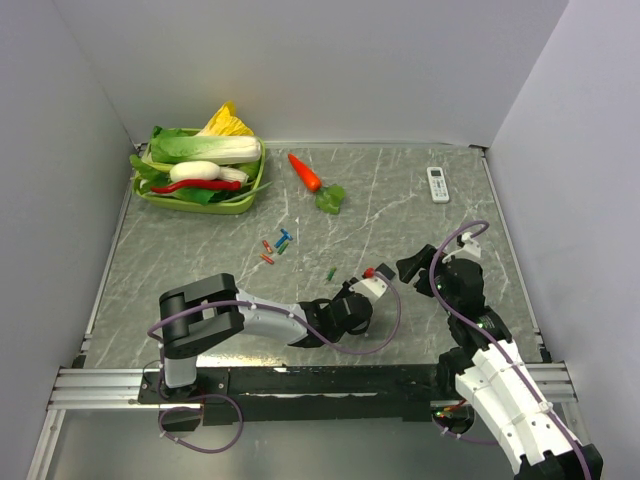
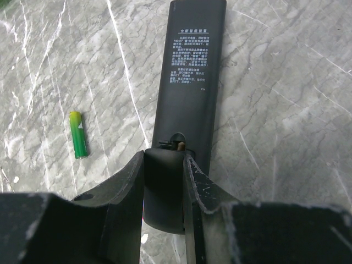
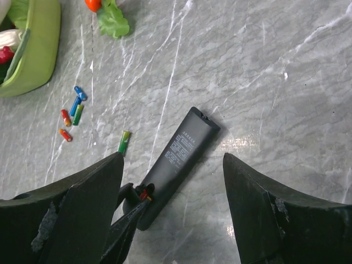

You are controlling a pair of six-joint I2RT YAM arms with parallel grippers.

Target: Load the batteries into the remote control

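The black remote lies face down on the marble table (image 1: 180, 290), also seen in the right wrist view (image 3: 181, 148). My left gripper is shut on the battery cover (image 2: 164, 192) at the remote's near end, where a small dark opening shows. A green battery (image 2: 77, 135) lies left of the remote. Several more small batteries lie farther off, among them a red one (image 3: 65, 135) and a blue one (image 3: 75, 106). My right gripper is open above and right of the remote, with nothing held.
A green basket of vegetables (image 1: 240, 205) stands at back left. A carrot (image 1: 304, 172) and green leafy piece (image 1: 330, 198) lie at back middle, a white remote (image 1: 438, 184) at back right. Walls enclose the table on three sides; the middle is mostly clear.
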